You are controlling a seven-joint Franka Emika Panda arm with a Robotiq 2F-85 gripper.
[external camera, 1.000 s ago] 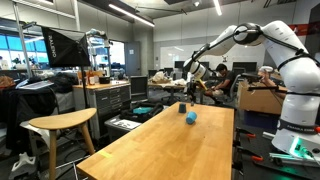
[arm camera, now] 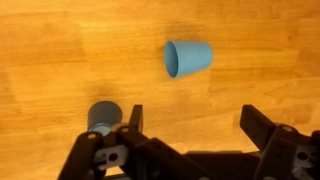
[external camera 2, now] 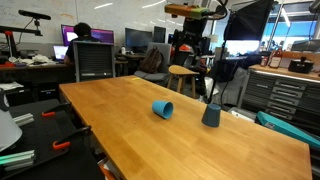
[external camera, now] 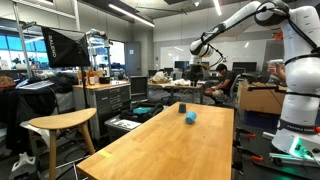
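A light blue cup (arm camera: 190, 58) lies on its side on the wooden table, its open mouth facing left in the wrist view. The same cup (external camera 2: 162, 108) is near the middle of the table in exterior view 2. A darker grey-blue cup (external camera 2: 211, 115) stands on the table a short way from it, apart from it. In the wrist view this grey cup (arm camera: 103, 113) is partly covered by my gripper's left side. My gripper is open, its fingers wide apart and empty. High above the tabletop, the gripper (external camera: 195, 72) touches neither cup.
Most of the wooden table (external camera: 160, 150) is bare. A round stool (external camera: 63, 121) stands beyond its left side in exterior view 1. Behind the table are a black case (external camera: 125, 122) and a drawer cabinet (external camera: 108, 98).
My gripper has risen well away from the table over the last second. Both cups stay where they were.
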